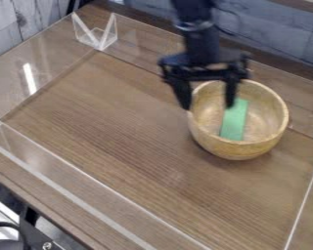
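My gripper (205,98), dark blue, hangs from the top centre over the left rim of a wooden bowl (261,142) at the right of the table. Its two fingers are spread apart, open. A green block (234,121) lies in the bowl, just right of the gripper.
The wooden tabletop (94,156) is bare across the left and front. A small clear plastic V-shaped piece (97,31) is at the back left, near the table's edge. Grey shows beyond the back edge.
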